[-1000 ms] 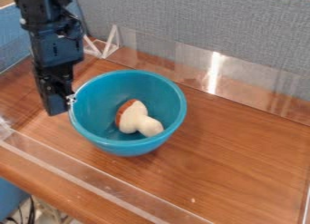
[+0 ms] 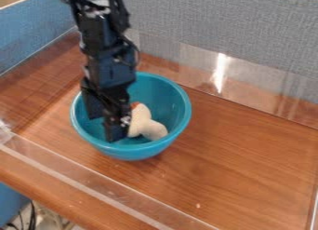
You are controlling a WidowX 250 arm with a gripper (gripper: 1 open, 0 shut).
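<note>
A blue plastic bowl [image 2: 166, 133] sits on the wooden table. Inside it lies a white mushroom-like toy [image 2: 148, 127] with some orange on it, partly hidden by the arm. My black gripper [image 2: 106, 122] reaches down into the bowl's left part, beside the toy; it is open, though its fingers are partly hard to make out.
The wooden table [image 2: 243, 169] is clear to the right and in front. A grey wall [image 2: 236, 33] with a clear strip runs along the back, and a blue padded wall stands at the left. Cables show at the lower left corner.
My gripper has moved right and down from outside the bowl's left rim into the bowl, near the toy. The bowl has stayed in place.
</note>
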